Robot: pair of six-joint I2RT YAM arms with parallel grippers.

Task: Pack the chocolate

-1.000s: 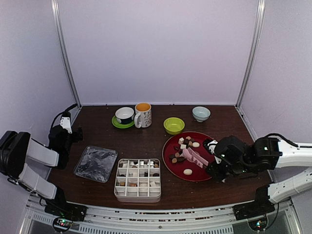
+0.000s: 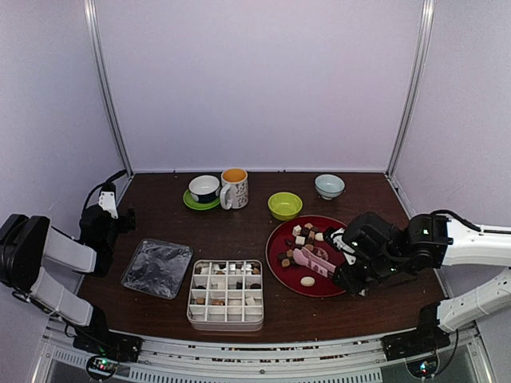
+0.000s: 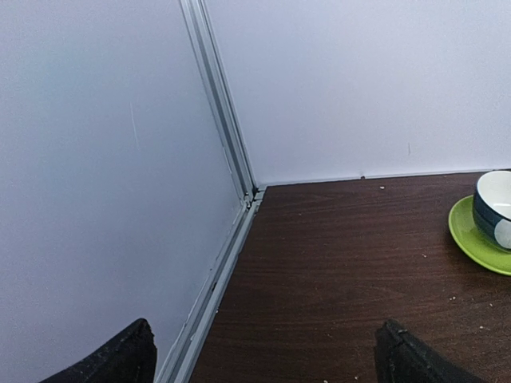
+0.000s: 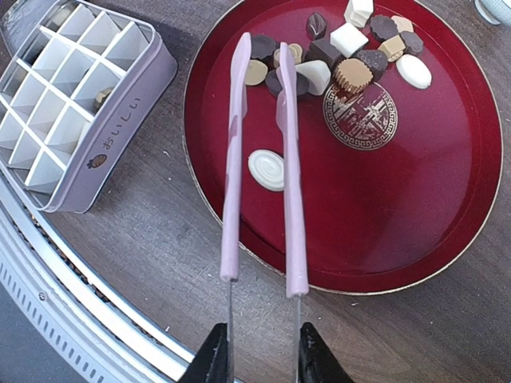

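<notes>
My right gripper, with pink tips, is part open over the red plate [image 4: 415, 175]. Its tips hover at a cluster of brown, dark and white chocolates, among them a white cube [image 4: 349, 40] and a ridged brown piece [image 4: 353, 75]; whether any sits between them I cannot tell. A white round piece [image 4: 266, 169] lies nearer the front of the plate. The divided box [image 2: 225, 319] left of the plate holds chocolates in several compartments. My left gripper stands open and empty at the table's left side.
A clear lid [image 2: 156, 267] lies left of the box. Along the back are a bowl on a green saucer [image 2: 200, 205], a mug [image 2: 234, 191], a green bowl [image 2: 285, 207] and a pale blue bowl [image 2: 329, 188]. The table's back left is clear.
My right gripper has shifted slightly left over the plate in the top view. The left arm has not moved.
</notes>
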